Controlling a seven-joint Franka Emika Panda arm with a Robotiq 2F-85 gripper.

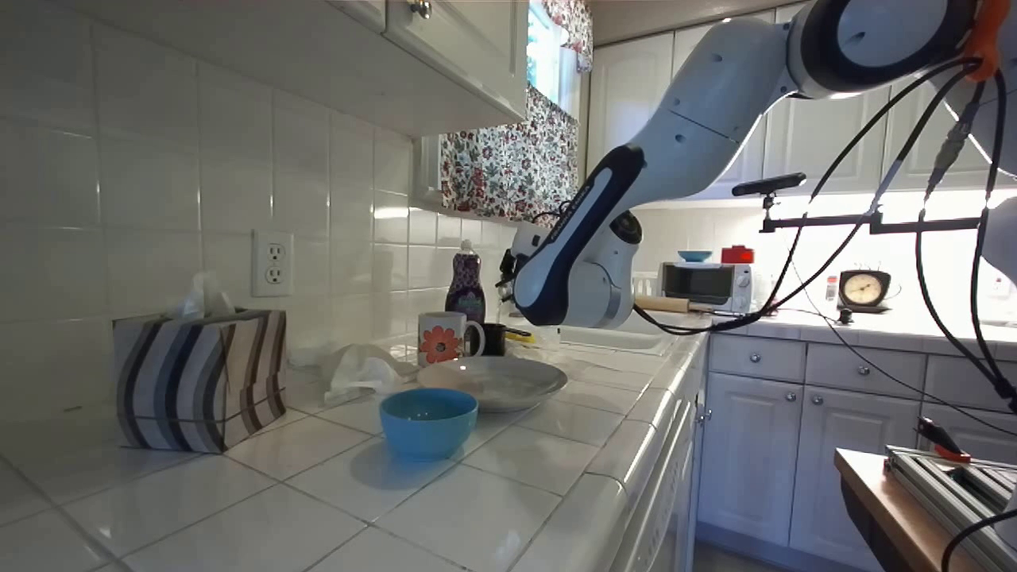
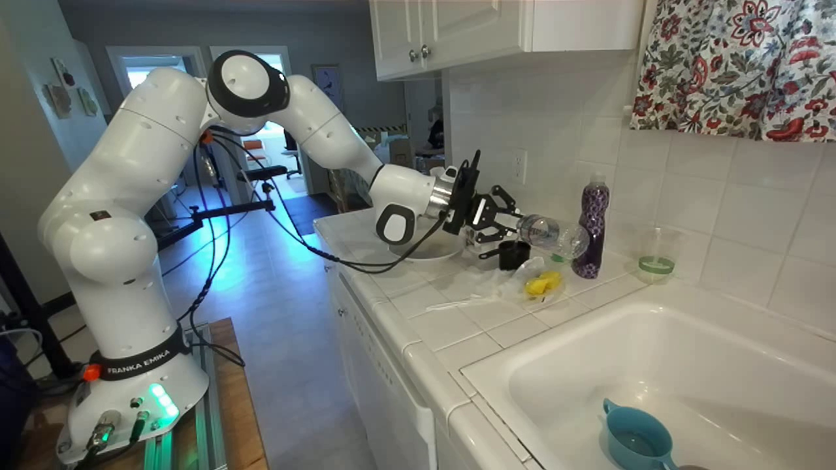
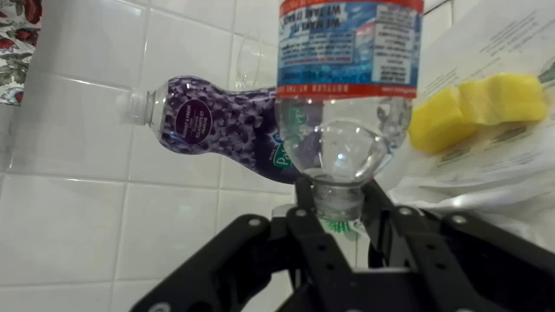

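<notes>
My gripper is shut on the neck of a clear plastic water bottle [image 3: 346, 125], whose label is blue with red bands. In exterior view 2 the bottle [image 2: 548, 234] points away from the gripper [image 2: 505, 223], lying nearly level and tipped slightly downward above the counter. Close to its far end stands an upright purple soap bottle [image 2: 593, 227]. Below the held bottle is a black cup [image 2: 514, 254]. The arm hides most of the gripper in exterior view 1.
A yellow item [image 2: 543, 283] rests on crumpled clear plastic. A cup with a green band [image 2: 656, 254] stands by the wall. The sink [image 2: 674, 337] holds a teal cup [image 2: 639, 438]. A blue bowl [image 1: 429, 424], plate [image 1: 515, 381], flowered mug [image 1: 441, 340] and tissue box [image 1: 200, 381] occupy the counter.
</notes>
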